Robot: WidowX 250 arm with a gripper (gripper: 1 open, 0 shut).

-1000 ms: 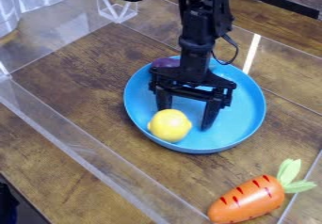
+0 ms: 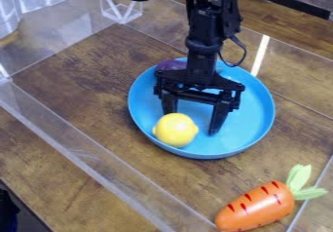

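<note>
The black gripper (image 2: 198, 105) hangs down from the top of the view into a blue bowl (image 2: 239, 134), its fingers spread open over the middle of the bowl. A yellow round object (image 2: 176, 130) lies in the front left of the bowl, just below the left finger. A dark purple object (image 2: 168, 67) sits at the back left of the bowl, partly behind the gripper. Nothing shows held between the fingers.
An orange toy carrot (image 2: 258, 205) with a pale green top lies outside the bowl at the front right. A clear plastic edge (image 2: 92, 148) runs along the left. The wooden table (image 2: 65, 70) is bare at the left.
</note>
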